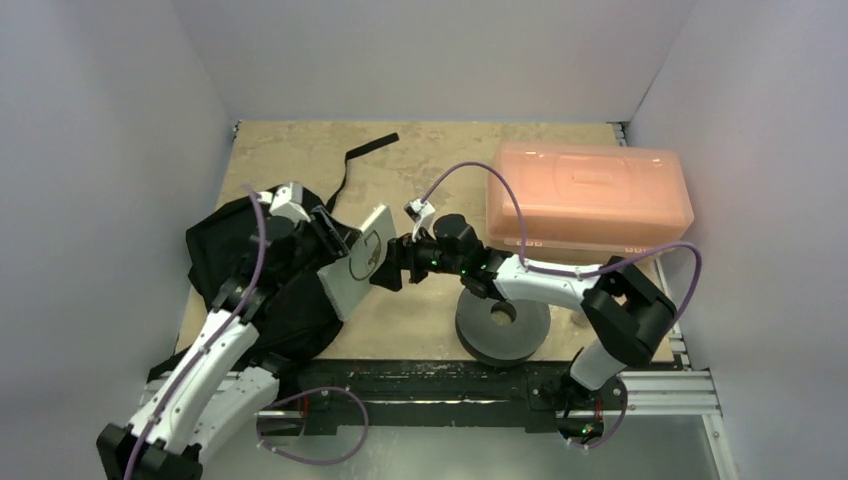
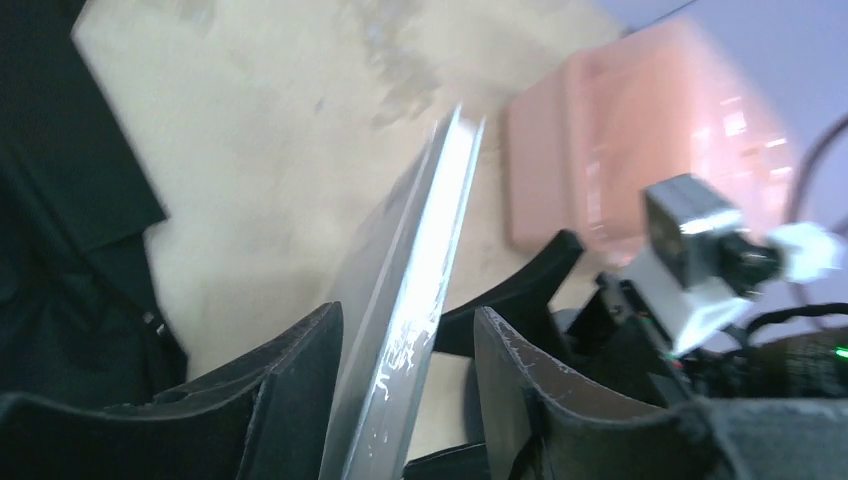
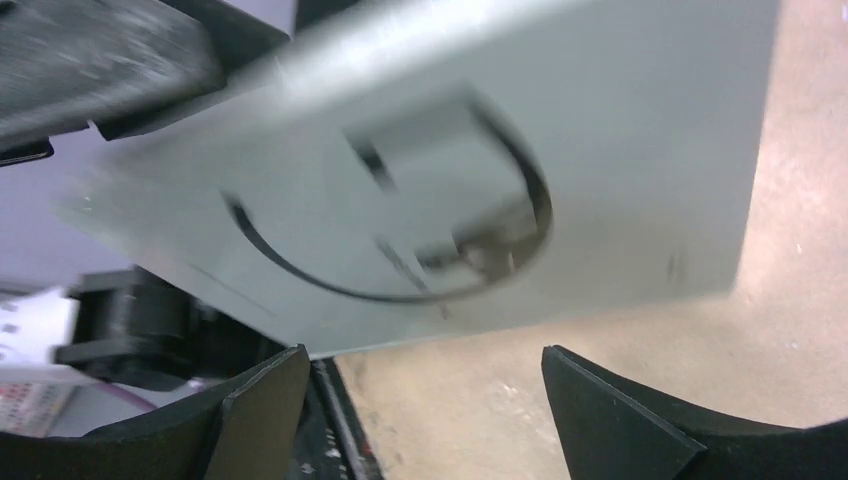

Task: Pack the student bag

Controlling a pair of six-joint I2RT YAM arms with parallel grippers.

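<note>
A pale book (image 1: 362,262) with a dark curved drawing on its cover stands steeply tilted between the arms. In the left wrist view its white edge (image 2: 425,270) runs between the fingers of my left gripper; a gap shows on the right side, so its grip is unclear. My right gripper is open, its fingers apart and nothing between them, with the cover (image 3: 620,190) just ahead, blurred. In the top view this gripper (image 1: 390,267) is beside the book's right side. The black bag (image 1: 300,315) lies flat on the left, partly hidden under my left arm.
An orange lidded box (image 1: 590,195) occupies the back right. A dark grey round object with a hole (image 1: 490,335) lies at the front, near the right arm. The bag's strap (image 1: 372,146) stretches toward the table's back middle (image 1: 440,150).
</note>
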